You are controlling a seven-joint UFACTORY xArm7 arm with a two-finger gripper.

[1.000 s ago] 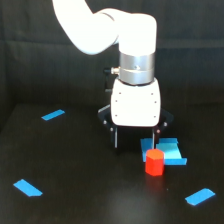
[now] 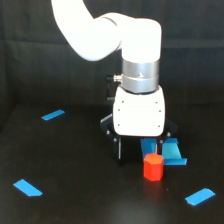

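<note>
A small red block (image 2: 153, 168) stands on the dark table, right of centre in the camera view. Just behind it lies a bright blue piece (image 2: 173, 154), flat like a sheet or shallow tray, partly covered by the block and my hand. My white gripper (image 2: 139, 150) points down from above, behind and slightly left of the block. Its dark fingers stand well apart, so it looks open, and nothing shows between them. The right fingertip is hard to make out against the blue piece and the block, and whether it touches either cannot be told.
Flat blue strips lie on the black table at the back left (image 2: 53, 115), the front left (image 2: 27, 187) and the front right (image 2: 200, 197). The left and middle front of the table are clear. A dark backdrop closes off the rear.
My gripper has shifted slightly right and lower in view. The red block also appears a little lower in view, slightly nearer the camera. The blue strips have stayed put.
</note>
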